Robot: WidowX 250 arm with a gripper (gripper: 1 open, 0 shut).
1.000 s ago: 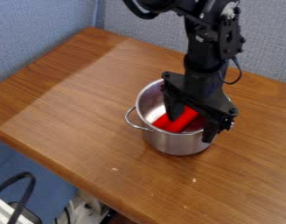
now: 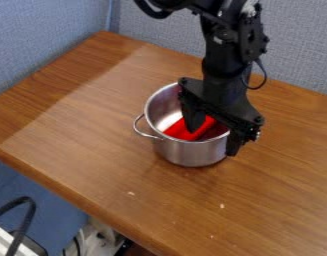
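Observation:
A steel pot (image 2: 186, 150) with wire handles sits on the wooden table (image 2: 86, 130). Inside it lies a red object (image 2: 183, 131), partly hidden by my black gripper (image 2: 210, 128), which hangs down from above with its fingers astride the pot's right rim, one inside the pot and one outside. Whether the fingers hold it cannot be made out.
The table is clear to the left and in front of the pot, and to the right. Grey-blue padded panels stand behind and at the left, with cables and white hardware at the lower left below the table's edge.
My gripper has moved slightly up and left, and the pot has shifted a little left and back along with it.

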